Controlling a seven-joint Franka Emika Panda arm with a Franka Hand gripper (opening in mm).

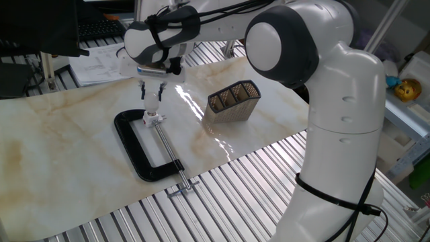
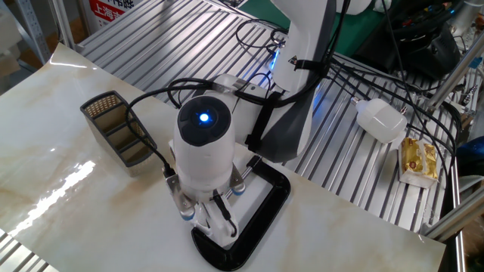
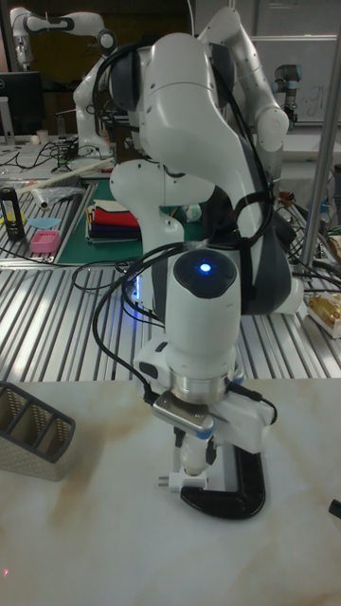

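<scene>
A white bulb [image 1: 152, 103] stands upright in a small white plug socket [image 1: 153, 119] on the table. The socket sits at one end of a black C-shaped clamp [image 1: 135, 151] with a silver screw rod, which lies flat. Directly above the bulb, my gripper [image 1: 152, 99] points down with one dark finger [image 1: 142, 90] on each side of it. Whether the fingers press on the bulb or stand slightly apart from it cannot be told. From exterior view 3 the gripper [image 3: 195, 456] also straddles the bulb, and the socket's plug prongs point left. The hand hides the bulb in exterior view 2.
A beige and grey mesh organizer [image 1: 233, 104] with open compartments stands apart from the clamp. Black cables [image 2: 147, 91] loop beside the wrist. On the slatted metal surface lie a large white bulb [image 2: 380, 121] and a gold-topped box [image 2: 418, 162]. Much of the marble-patterned tabletop [image 1: 60, 154] is clear.
</scene>
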